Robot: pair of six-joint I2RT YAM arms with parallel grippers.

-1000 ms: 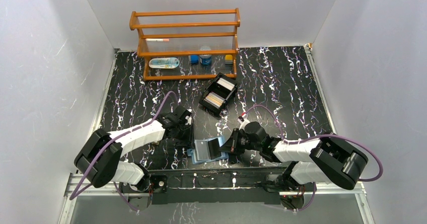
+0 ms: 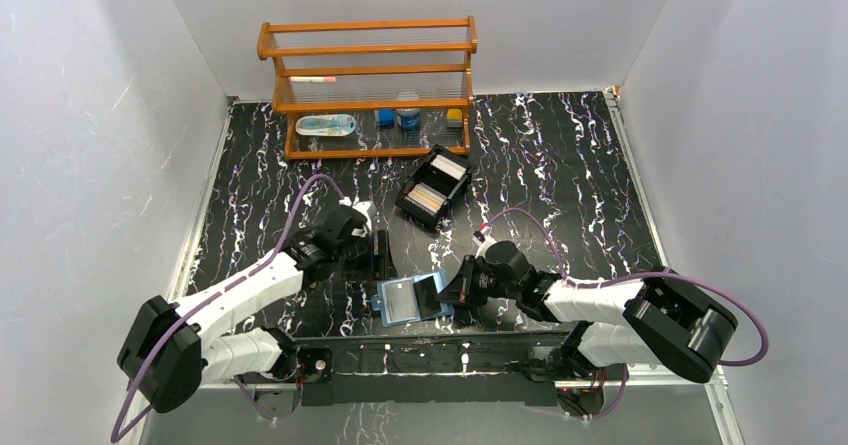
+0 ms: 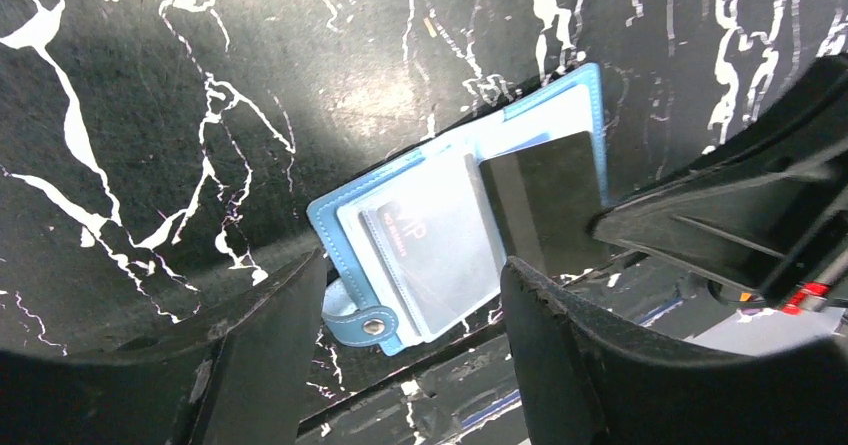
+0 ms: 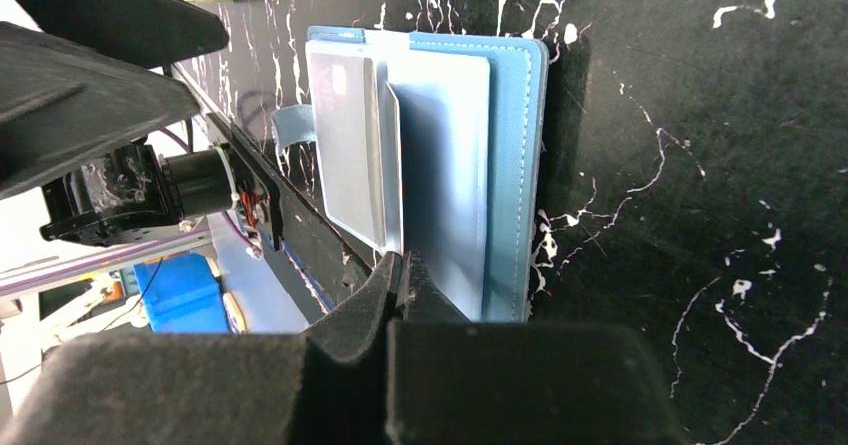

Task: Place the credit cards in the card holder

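Observation:
The pale blue card holder (image 2: 402, 299) lies open near the table's front edge. Its clear sleeves (image 3: 435, 245) lie over the left half, and its snap tab (image 3: 362, 323) points outward. One thin sleeve page stands up from the middle, looking dark in the left wrist view. My right gripper is shut at that page's edge, which runs in between the fingertips. Above the holder's left side, my left gripper is open with nothing between its fingers. A black case (image 2: 434, 187) farther back holds rows of cards.
A wooden rack (image 2: 372, 105) with several small items stands at the back. Bare marble table (image 2: 560, 165) lies free to the right of the case. The two grippers are close together over the holder.
My left gripper's fingers have spread. The right arm is nearly still.

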